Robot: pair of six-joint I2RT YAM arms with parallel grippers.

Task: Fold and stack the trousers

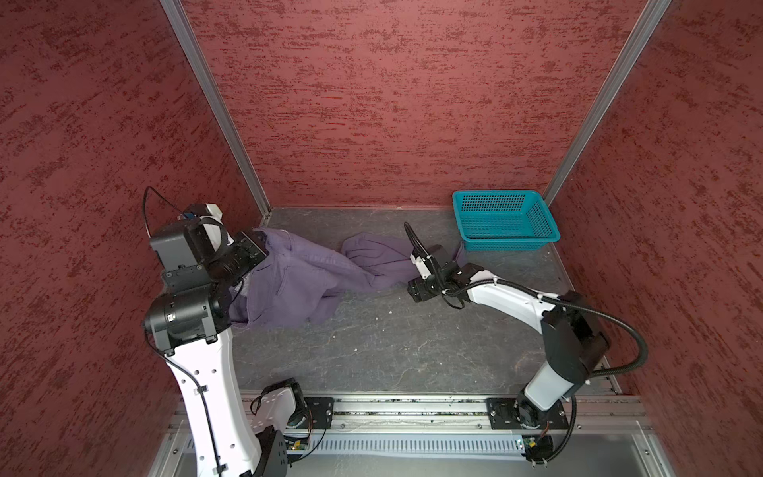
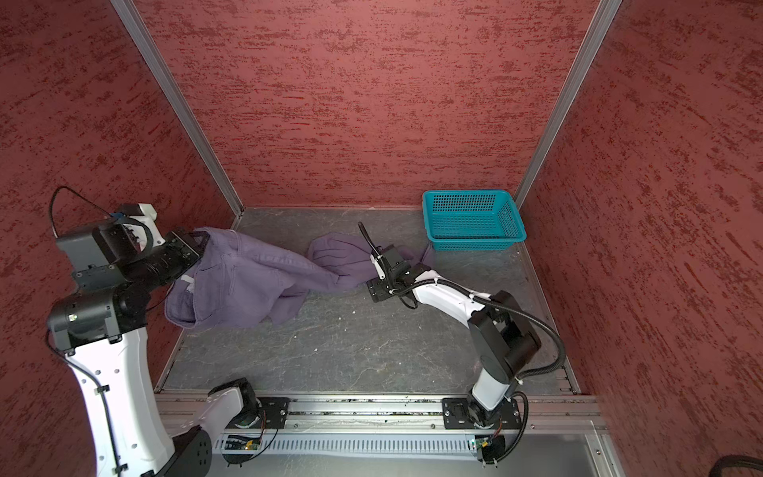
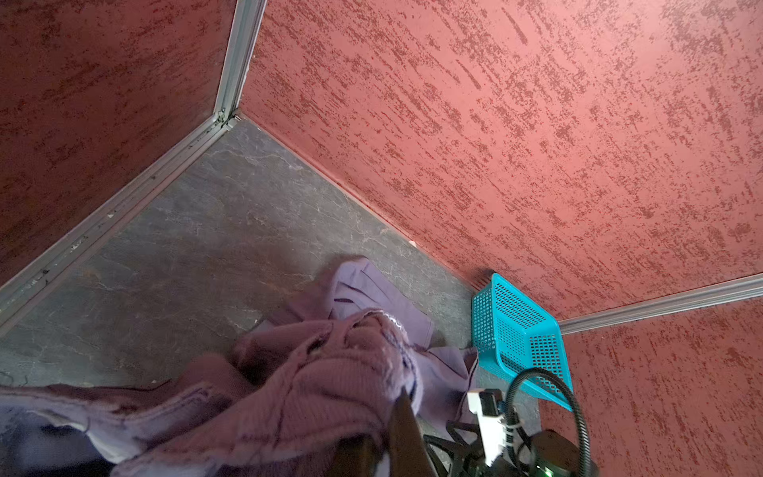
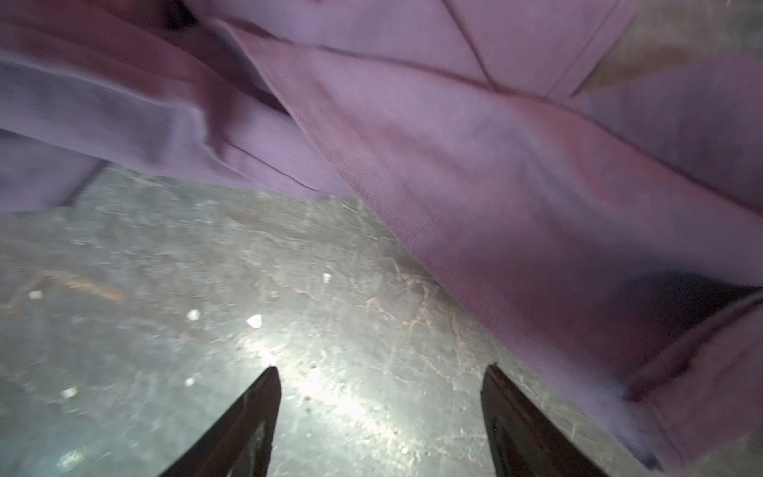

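Purple trousers [image 1: 302,278] stretch across the grey floor from the left toward the middle, the waistband [image 3: 349,357] raised at the left. My left gripper [image 1: 258,246] is shut on that waistband, high at the left side; its fingertips are largely hidden by cloth. The legs lie flat and rumpled [image 4: 492,183] toward the middle right. My right gripper is open just above the floor at the near edge of the legs, with only bare floor between its fingers.
An empty turquoise basket [image 1: 504,214] stands at the back right. The front of the grey floor [image 1: 397,342] is clear. Red walls close in the back and both sides.
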